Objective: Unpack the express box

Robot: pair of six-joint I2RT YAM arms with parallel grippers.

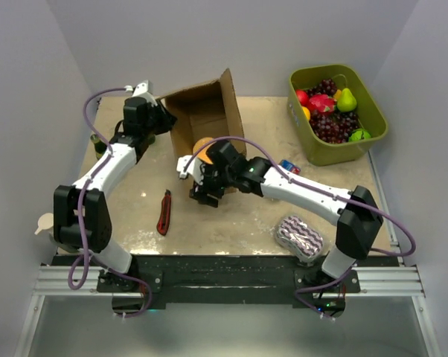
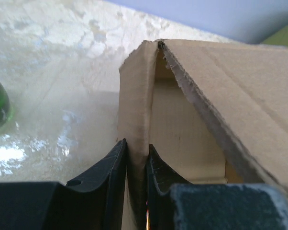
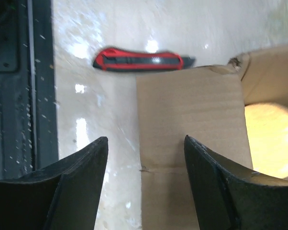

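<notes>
The open cardboard box stands tilted in the middle of the table, a round orange-yellow item inside. My left gripper is at the box's upper-left rim, its fingers on either side of a cardboard edge. My right gripper is over the near end of the box; in the right wrist view it stands open beside a cardboard flap. A red-and-black box cutter lies left of the box.
A green basket of fruit stands at back right. A silver patterned pouch lies front right, green bottles at left. The near middle of the table is clear.
</notes>
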